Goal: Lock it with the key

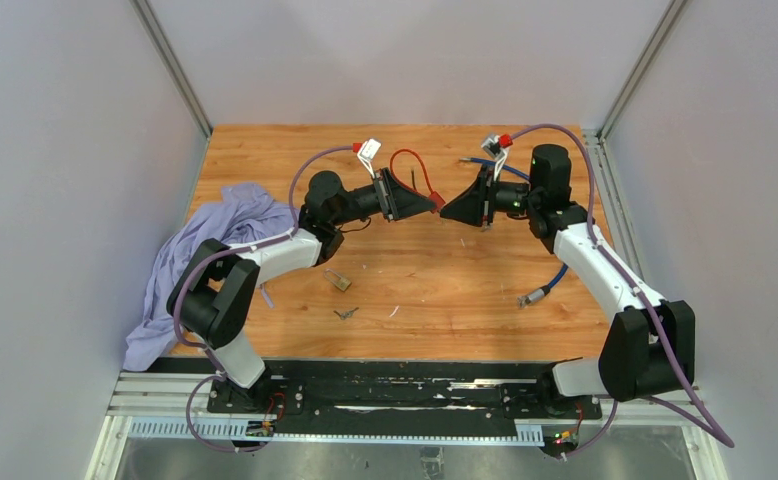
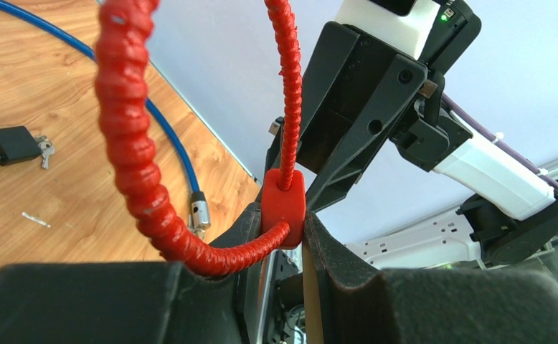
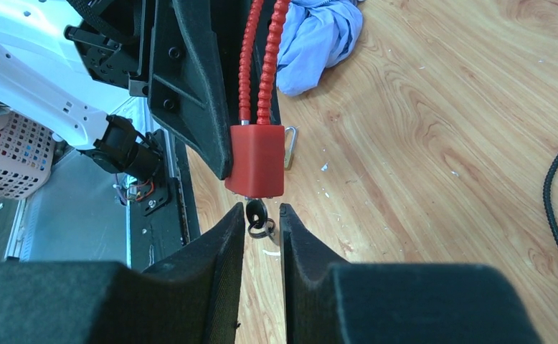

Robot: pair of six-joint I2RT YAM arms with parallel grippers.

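My left gripper (image 1: 430, 203) is shut on a red cable lock, its body (image 2: 282, 208) held upright at the fingertips, the two red cable ends (image 3: 269, 79) rising from it. A black-headed key (image 3: 256, 212) sticks out of the underside of the lock body, with a small ring on it. My right gripper is part open just beside the key, its fingertips on either side of it in the right wrist view; whether they touch it is unclear.
On the table (image 1: 415, 320) lie a brass padlock (image 1: 341, 283), loose keys (image 1: 346, 313), a blue cable lock (image 1: 535, 296) and a black lock with keys (image 2: 11, 143). A lilac cloth (image 1: 175, 280) fills the left side. The front middle is mostly clear.
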